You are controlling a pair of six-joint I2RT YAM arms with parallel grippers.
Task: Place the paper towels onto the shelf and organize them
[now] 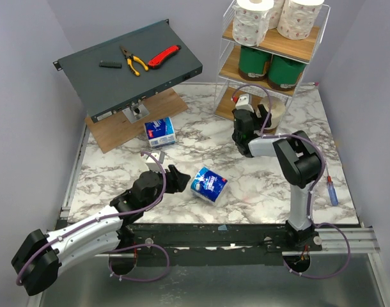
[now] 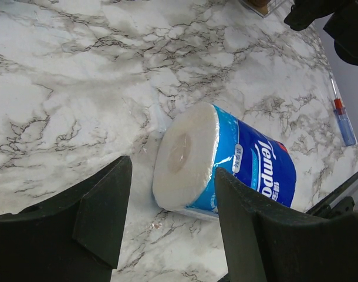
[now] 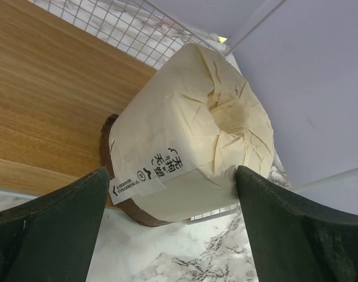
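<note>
A cream-wrapped roll (image 3: 149, 141) stands at the right end of the lowest wooden shelf board (image 3: 50, 100). My right gripper is open, its fingers spread at the near side of that roll; the right fingertip overlaps its wrapper, though contact is unclear. In the top view, the right arm partly hides the roll (image 1: 275, 114). On the marble table a blue-and-white Tempo roll (image 2: 255, 158) lies on its side, its white end (image 2: 182, 155) facing left. My left gripper hangs open before it with nothing held. A second Tempo pack (image 1: 160, 131) sits farther back.
Green-wrapped rolls (image 1: 254, 62) fill the middle shelf and patterned white rolls (image 1: 251, 22) the top one. At the back left, a dark raised panel (image 1: 128, 61) carries pliers (image 1: 133, 61) and a red cutter (image 1: 163, 56). A screwdriver (image 1: 332, 192) lies at the right. Mid-table is clear.
</note>
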